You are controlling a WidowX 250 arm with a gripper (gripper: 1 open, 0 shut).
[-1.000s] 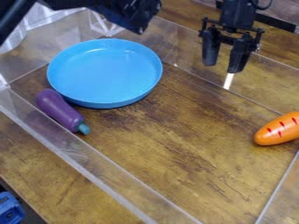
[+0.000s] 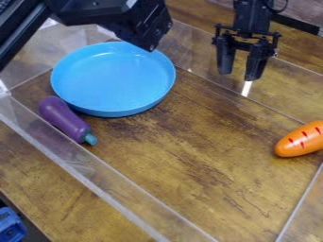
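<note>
My gripper [image 2: 245, 59] hangs over the back right of the wooden board, two black fingers pointing down with a gap between them and nothing visible in it. A blue plate [image 2: 112, 80] sits at the upper left. A purple eggplant [image 2: 62, 117] lies at its lower left, and an orange carrot [image 2: 300, 140] with red marks lies at the right edge, below and right of the gripper.
A dark arm or hose [image 2: 123, 11] crosses the top left above the plate. Clear strips [image 2: 108, 189] line parts of the board. A blue object [image 2: 9, 225] shows at the bottom left corner. The middle of the board is free.
The dark arm at the top left has shifted over the past second. The gripper has moved only slightly. The plate, eggplant and carrot have not moved.
</note>
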